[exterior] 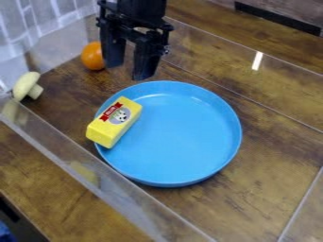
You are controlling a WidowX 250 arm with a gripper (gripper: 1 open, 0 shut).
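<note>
My black gripper [130,59] hangs from the top of the view, over the table behind the blue plate, its two fingers apart with nothing visible between them. The blue plate [183,142] lies on the wooden table, and a yellow box with a printed label [113,123] rests on its left part.
An orange round object [93,56] sits behind, left of the gripper. A pale mushroom-like object [26,87] is at the far left. A transparent rail or wall [51,151] runs along the left. The table's right side [271,123] is clear.
</note>
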